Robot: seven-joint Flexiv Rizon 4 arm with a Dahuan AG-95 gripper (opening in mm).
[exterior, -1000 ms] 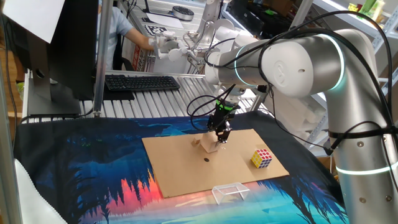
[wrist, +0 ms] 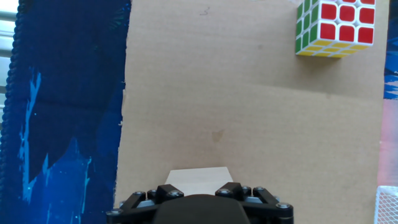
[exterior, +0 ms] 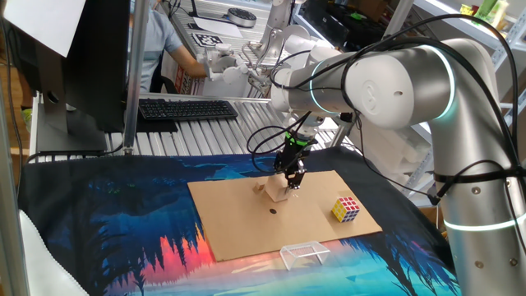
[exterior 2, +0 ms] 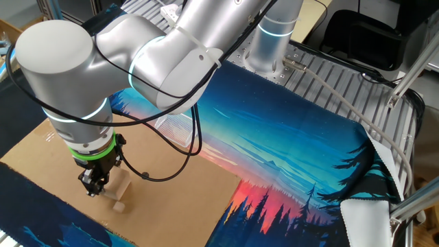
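Note:
A pale wooden block [exterior: 277, 190] is at the far side of the cardboard sheet [exterior: 238, 226], with my gripper [exterior: 292, 182] pointing down right at it. In the wrist view the block [wrist: 199, 179] shows between the two black fingers, close to both. Whether they press on it or only stand around it cannot be made out, nor whether it rests on the cardboard. The second exterior view has the block [exterior 2: 118, 184] beside the gripper [exterior 2: 94, 186], partly covered by it. A smaller wooden piece [exterior 2: 119, 206] lies close by.
A Rubik's cube [exterior: 345, 210] sits on the cardboard's right part. At the near edge stands a clear, whitish stand [exterior: 304, 254]. A dark spot [exterior: 273, 211] marks the cardboard. Loose black cables [exterior 2: 168, 180] hang near the wrist. The cardboard's left part is clear.
The arm, block and cube have not visibly moved. Only the person's arm in the background has shifted slightly.

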